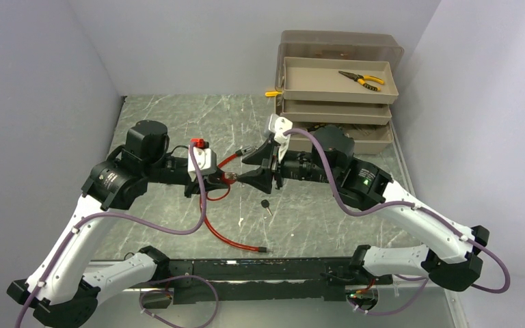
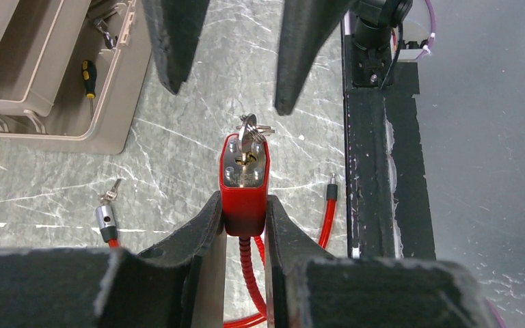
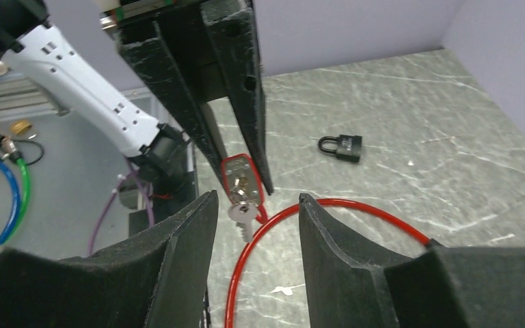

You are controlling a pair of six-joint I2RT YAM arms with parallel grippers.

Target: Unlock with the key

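In the left wrist view, my left gripper is shut on a red lock (image 2: pixel 245 198) with a steel face. A small bunch of keys (image 2: pixel 251 130) sits at its keyhole on top. My right gripper (image 1: pixel 249 169) stands open, pointed at the lock from the right. In the right wrist view the hanging key (image 3: pixel 243 213) appears just beyond and between its open fingertips, not held. A red cable (image 3: pixel 362 206) loops below on the table.
A black padlock (image 3: pixel 348 147) lies on the marble table. A tan toolbox (image 1: pixel 335 113) with pliers (image 1: pixel 361 79) stands at the back right. Another cable end with keys (image 2: pixel 106 215) lies near it. Walls close in on both sides.
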